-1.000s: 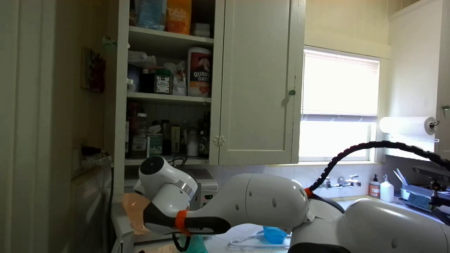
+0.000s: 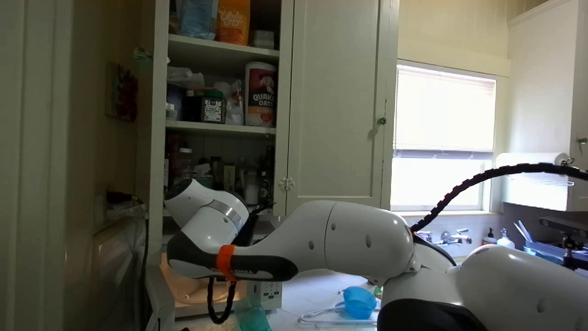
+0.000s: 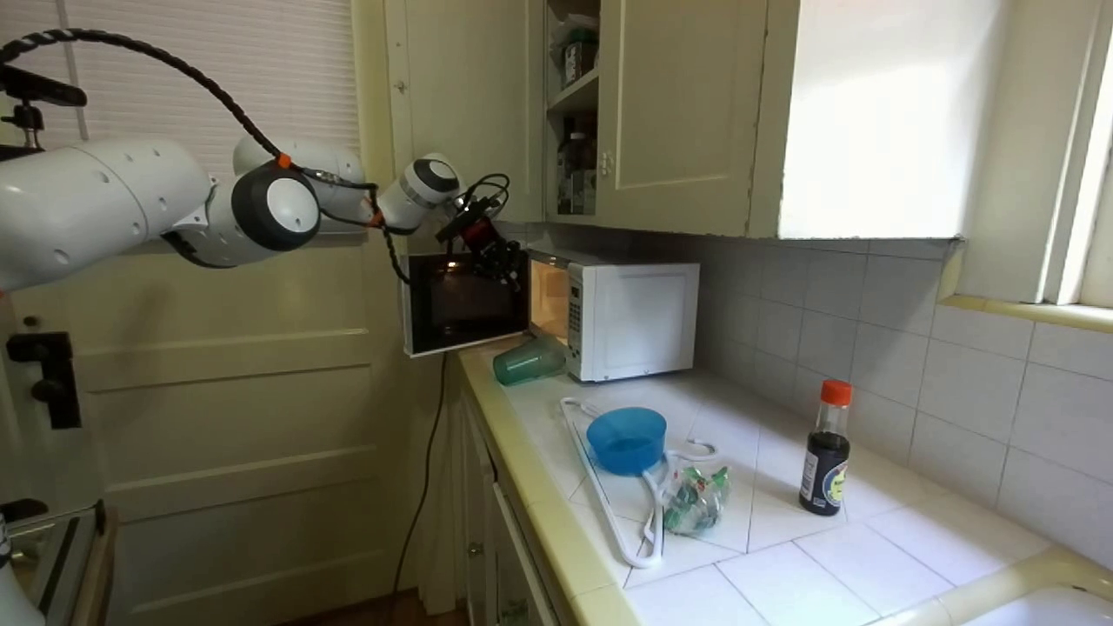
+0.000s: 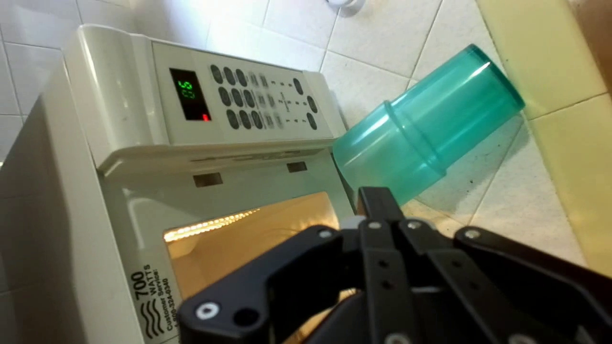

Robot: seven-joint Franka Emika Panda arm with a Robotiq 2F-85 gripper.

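Observation:
My gripper is shut, with nothing visible between its fingers. It hangs in front of the microwave [image 3: 636, 313], whose door [image 3: 466, 303] stands wide open and whose lit inside shows in the wrist view. A translucent green cup [image 4: 427, 123] lies on its side on the counter against the microwave's front corner. In the wrist view the fingertips overlap the cup's near end, but whether they touch it I cannot tell. The second exterior view has the gripper [image 3: 511, 273] above and to the left of the cup [image 3: 529, 361], near the open door.
On the tiled counter a blue bowl [image 3: 626, 440] sits by a white hanger [image 3: 605, 501] and a crumpled clear bag [image 3: 696, 501]. A dark sauce bottle [image 3: 825, 449] with a red cap stands upright farther right. An open cupboard [image 2: 220, 129] is above.
The arm's wrist end has risen and shifted left in the first exterior view. More of the blue bowl shows, and the arm now covers part of the lowest cupboard shelf.

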